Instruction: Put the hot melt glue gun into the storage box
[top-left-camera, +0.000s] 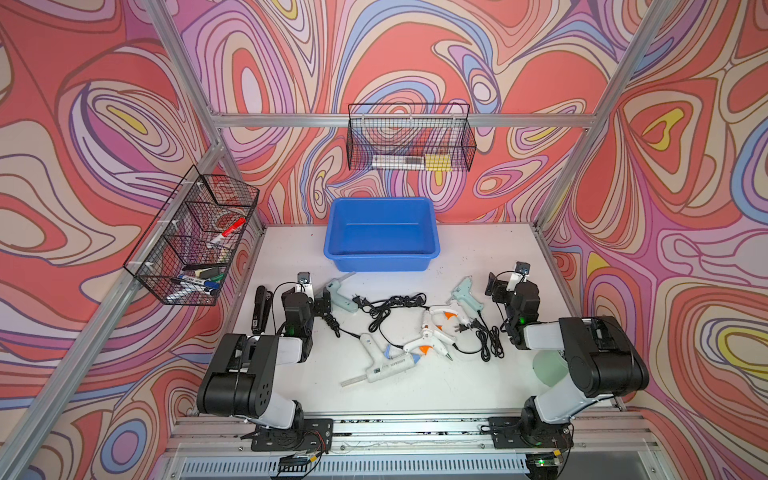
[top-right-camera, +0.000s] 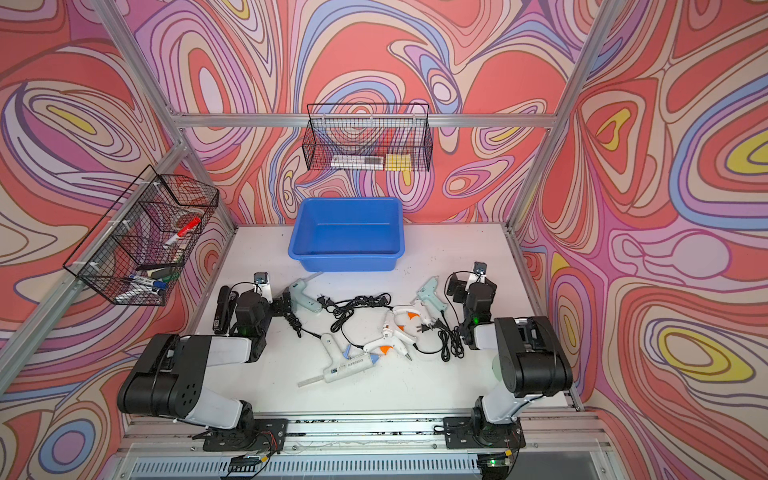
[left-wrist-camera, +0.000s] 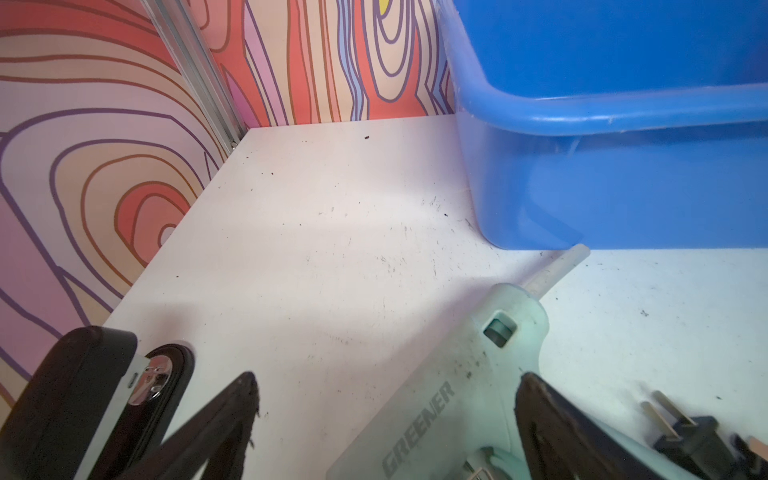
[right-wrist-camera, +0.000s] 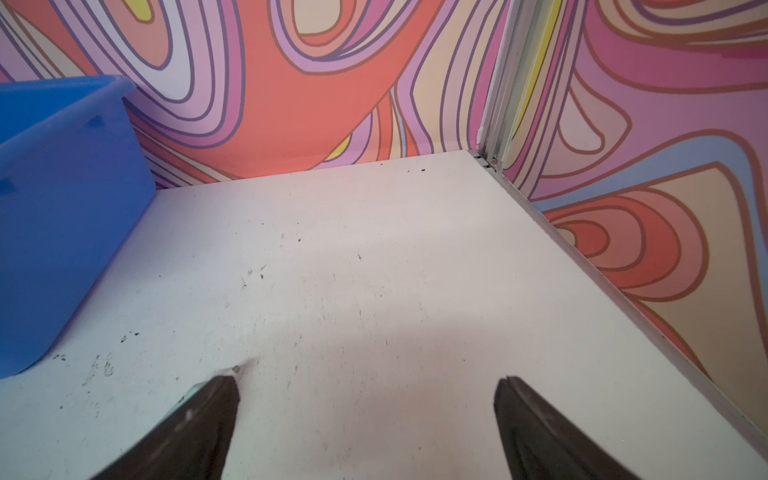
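Observation:
An empty blue storage box (top-left-camera: 382, 260) stands at the back middle of the table. Several glue guns lie in front of it: a pale green one (left-wrist-camera: 472, 376) at the left, a grey-white one (top-left-camera: 389, 369) near the front, a white-and-orange pair (top-left-camera: 428, 336) in the middle, and a smaller green one (top-left-camera: 467, 296) at the right. My left gripper stands open, its fingers either side of the left green gun in its view. My right gripper is open with nothing between its fingers, to the right of the smaller green gun.
Black cables (top-left-camera: 392, 304) sprawl between the guns. A black stapler-like object (top-left-camera: 261, 309) lies at the left edge, and a round green item (top-left-camera: 549, 367) sits by the right arm. Wire baskets hang on the left and back (top-left-camera: 412, 140). Clear table flanks the box.

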